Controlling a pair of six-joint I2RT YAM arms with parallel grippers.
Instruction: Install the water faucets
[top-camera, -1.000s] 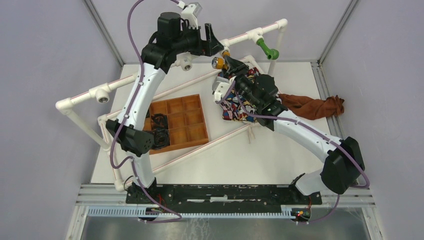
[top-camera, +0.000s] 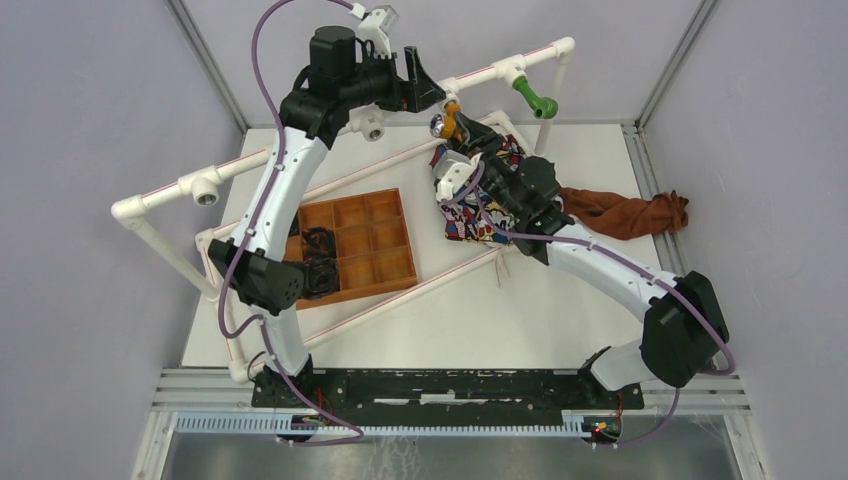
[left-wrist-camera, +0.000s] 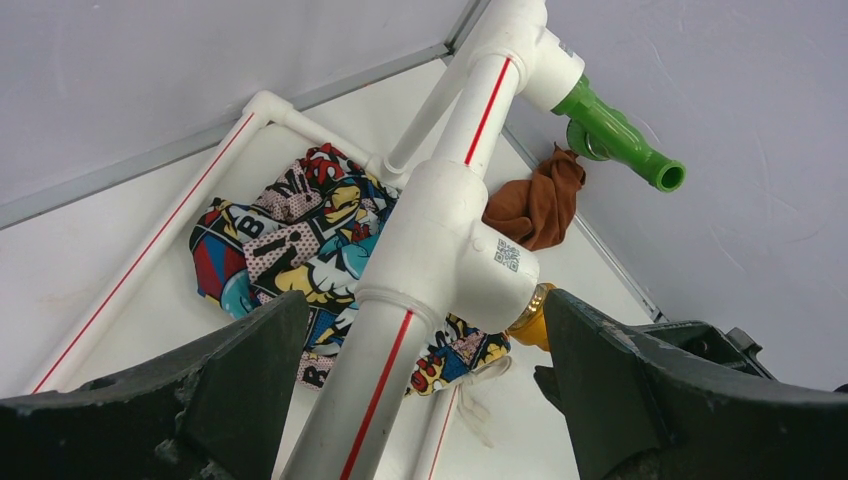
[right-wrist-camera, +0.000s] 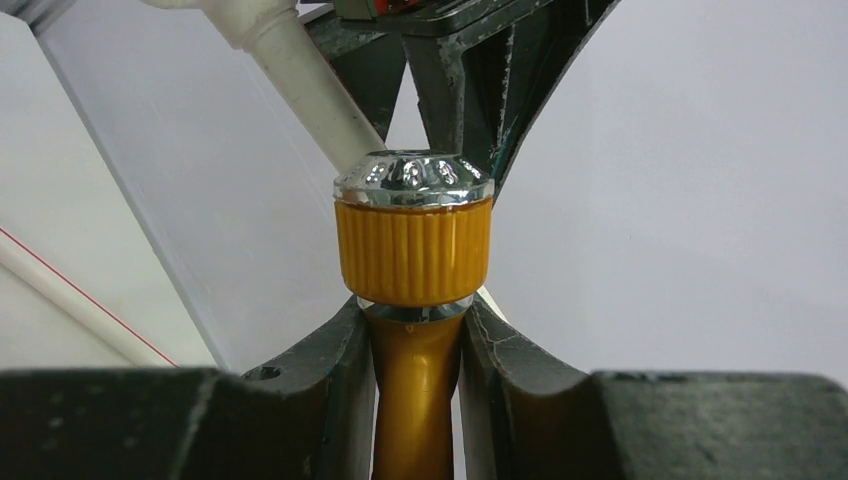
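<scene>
An orange faucet with a chrome-topped knob is at a white tee on the upper pipe. My right gripper is shut on the faucet's orange body, knob toward the wrist camera. My left gripper stands open around the pipe beside that tee; whether it touches the pipe I cannot tell. A green faucet sits in the tee to the right.
Other empty tees are along the pipe to the left. A wooden tray with black items, a patterned cloth and a brown cloth lie on the white board below.
My right gripper and wrist have shifted and turned slightly, the faucet's knob moving a little with them. The left arm has moved very slightly left.
</scene>
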